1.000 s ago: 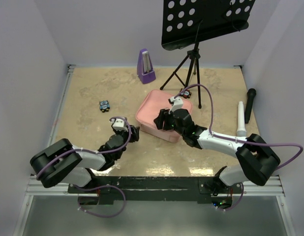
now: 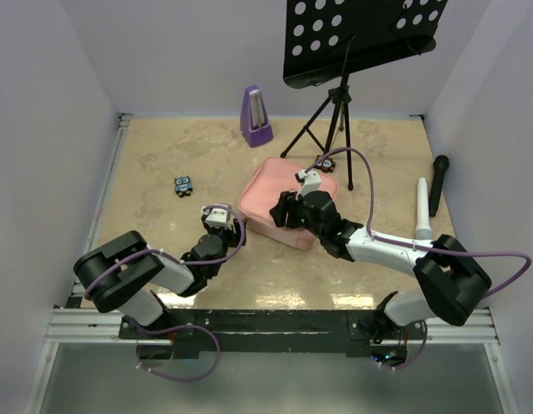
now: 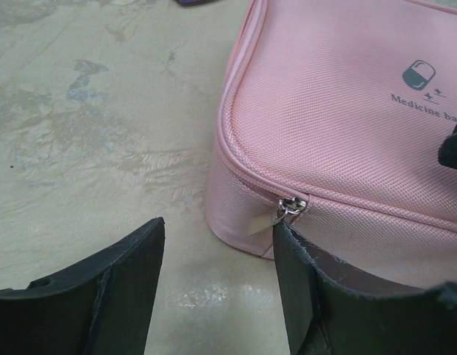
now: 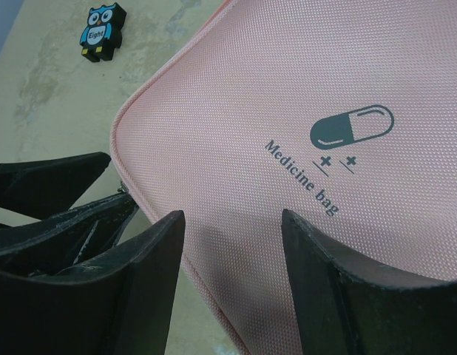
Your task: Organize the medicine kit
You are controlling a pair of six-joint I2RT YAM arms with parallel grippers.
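Note:
A pink medicine bag (image 2: 275, 181) lies closed at table centre, lettering on its lid (image 4: 347, 89). Its zipper pull (image 3: 284, 211) hangs at the near-left corner. My left gripper is open at that corner, its right finger close by the pull; whether they touch is unclear. My right gripper rests over the lid with fingers apart and nothing visible between them.
Small owl blocks (image 2: 183, 185) (image 4: 103, 33) sit left of and behind the bag. A purple metronome (image 2: 254, 121) and a black stand (image 2: 344, 103) are at the back; a white cylinder (image 2: 422, 207) and microphone (image 2: 437, 181) lie right.
My left gripper has moved right and up to the bag's near-left corner. The right arm and the bag show no visible change.

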